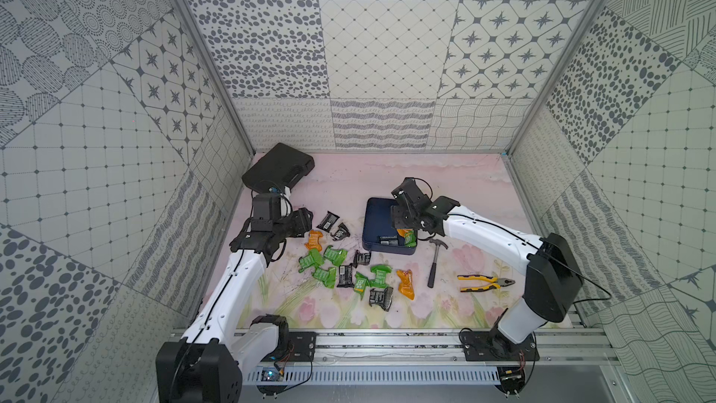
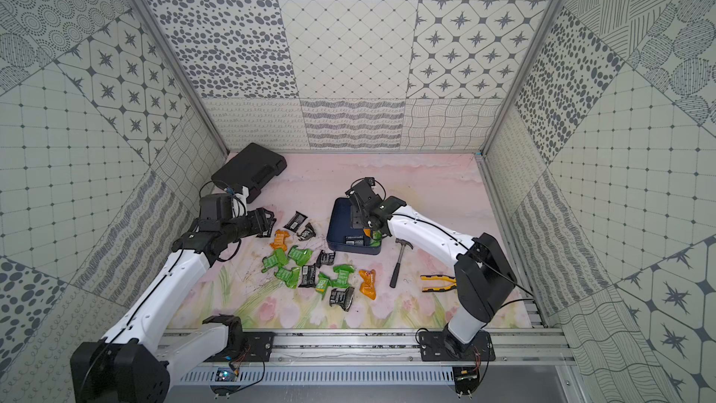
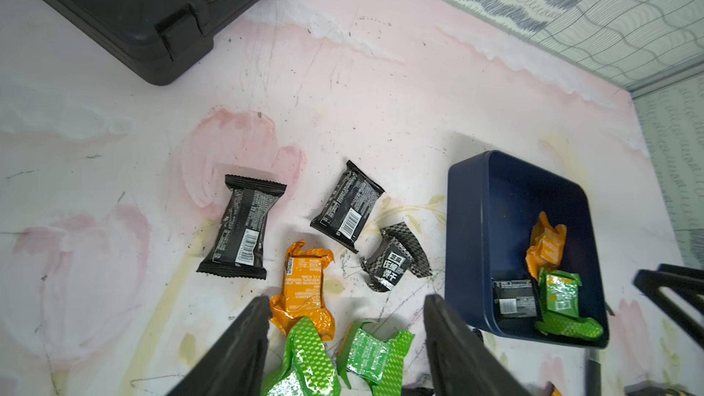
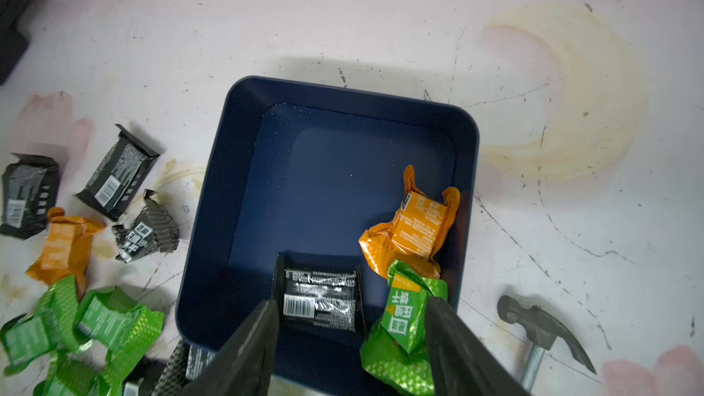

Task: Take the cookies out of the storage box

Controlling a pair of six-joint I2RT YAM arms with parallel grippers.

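The navy storage box (image 4: 344, 146) holds an orange cookie packet (image 4: 410, 231), a green packet (image 4: 399, 322) and a black packet (image 4: 319, 300). My right gripper is over the box's near part, fingers apart, above the packets; nothing is seen held. My left gripper stands open at the left, above loose cookie packets, with nothing in its fingers. Black packets (image 3: 242, 223), two orange packets (image 3: 304, 289) and several green packets (image 3: 366, 352) lie on the table left of and in front of the box.
A black case (image 1: 277, 166) lies at the back left. A hammer (image 1: 434, 265) and yellow pliers (image 1: 484, 282) lie right of the box. The table behind the box is clear.
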